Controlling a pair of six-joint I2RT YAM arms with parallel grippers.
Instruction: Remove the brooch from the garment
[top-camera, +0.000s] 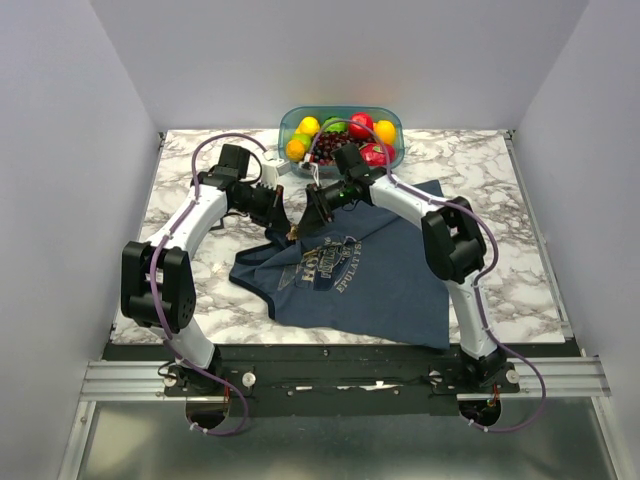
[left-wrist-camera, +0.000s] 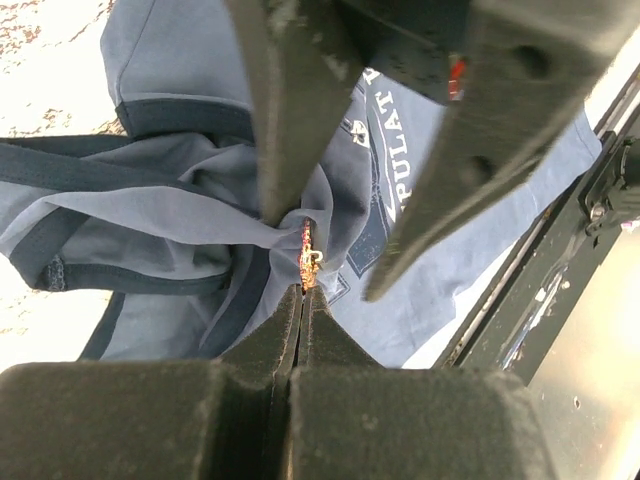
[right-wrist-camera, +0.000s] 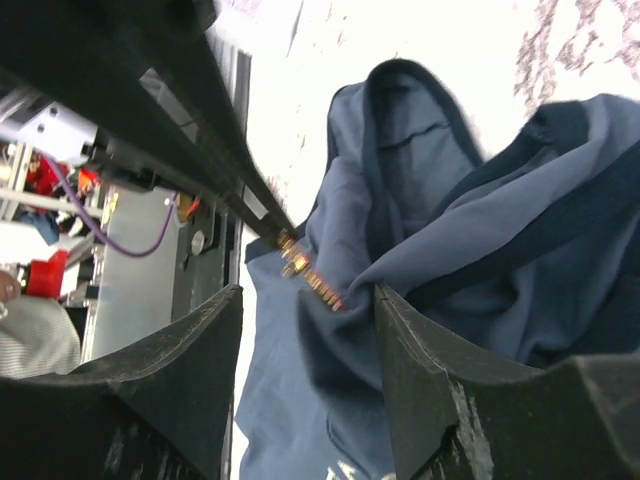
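The dark blue garment (top-camera: 380, 270) lies spread on the marble table, its upper left part bunched. A slim gold-and-red brooch (left-wrist-camera: 308, 255) shows there in the left wrist view, a small clasp on its side. My left gripper is shut at one end of the brooch, which runs straight out from its fingertips. In the right wrist view the brooch (right-wrist-camera: 315, 275) slants from those fingertips down to a raised fold of cloth (right-wrist-camera: 340, 240). My right gripper stands open around this fold, its fingers (right-wrist-camera: 225, 320) spread apart. How the brooch is fastened is hidden.
A clear blue basket (top-camera: 290, 118) of fruit stands behind both grippers, close to the right arm. The two grippers are very close together. Bare marble (top-camera: 490, 230) lies to the right of the garment.
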